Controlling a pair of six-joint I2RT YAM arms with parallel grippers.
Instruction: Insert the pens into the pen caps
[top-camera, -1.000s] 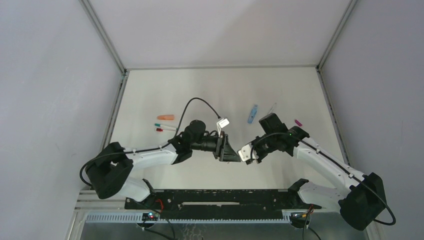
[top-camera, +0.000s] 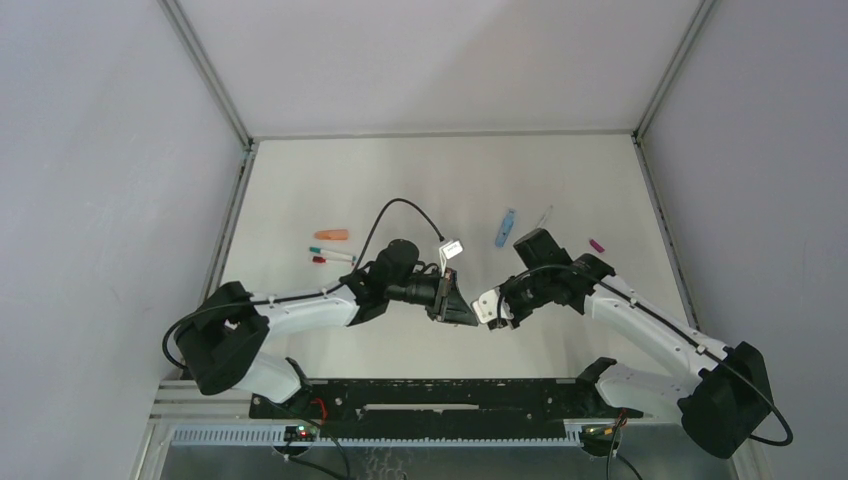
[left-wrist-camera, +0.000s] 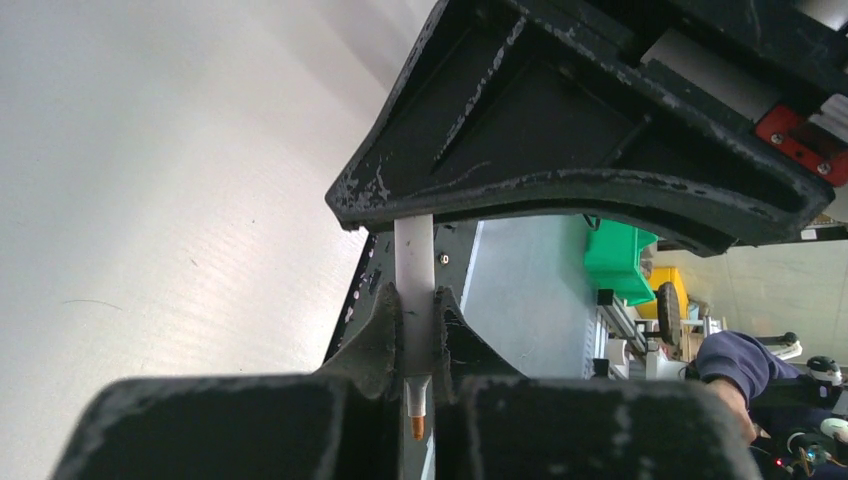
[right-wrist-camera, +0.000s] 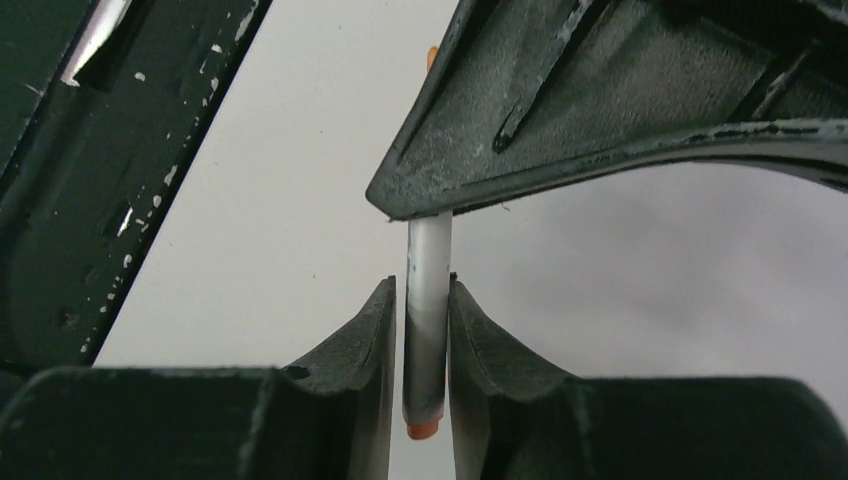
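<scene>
A white pen (left-wrist-camera: 414, 262) with a tapered end and brown-orange nib stretches between the grippers. My left gripper is shut on it near the nib. In the right wrist view, the pen's other end, with an orange plug (right-wrist-camera: 423, 430), passes between the fingers of my right gripper. That gripper is open, with a slim gap beside the barrel. Each gripper hides part of the pen from the other's wrist camera. Seen from above, both grippers meet front-centre, and the pen between them cannot be made out.
At left lie an orange piece (top-camera: 332, 234), a green-ended pen (top-camera: 332, 254) and a red-ended pen (top-camera: 333, 261). A blue piece (top-camera: 505, 228), a thin pale piece (top-camera: 545, 215) and a small magenta piece (top-camera: 596, 245) lie to the right. The table's back is clear.
My right gripper has shifted slightly left, towards the left gripper. The left arm has edged a little to the right. The pieces on the table have not moved.
</scene>
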